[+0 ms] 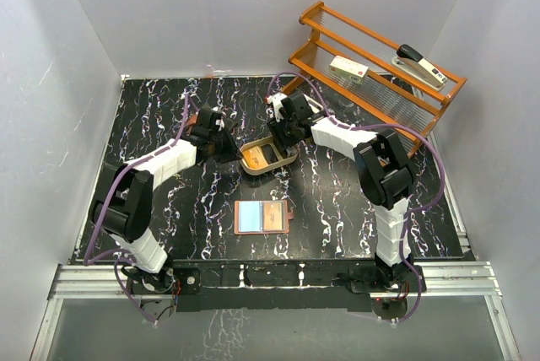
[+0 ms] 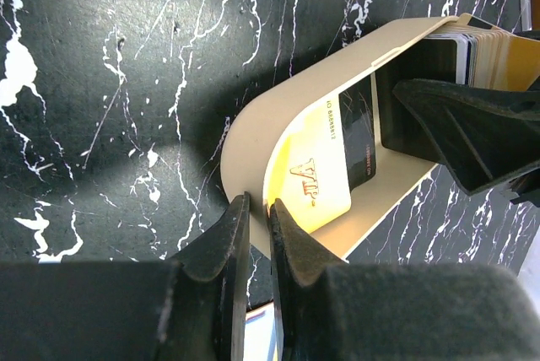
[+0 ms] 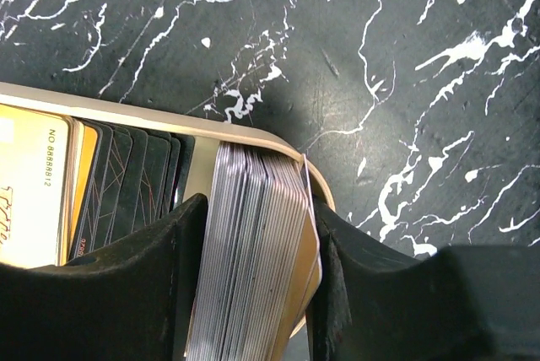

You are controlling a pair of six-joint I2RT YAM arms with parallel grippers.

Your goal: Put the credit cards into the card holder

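Observation:
The cream card holder (image 1: 254,172), an open box with rounded ends, lies between my two arms in the top view. My left gripper is shut on its wall at one end. Inside, a gold card (image 2: 316,167) and black cards (image 3: 143,177) lean in a row. At the opposite end stands a thick stack of cards (image 3: 253,209), edges up. The fingers of my right gripper stand on both sides of that stack, close against it; whether they grip it cannot be told. The stack's lower part is hidden.
An open folder with a blue and a tan panel (image 1: 263,217) lies on the dark marbled table in front. A wooden rack (image 1: 371,61) with a small box (image 1: 348,68) and a stapler (image 1: 419,66) stands at the back right. The table's front right is clear.

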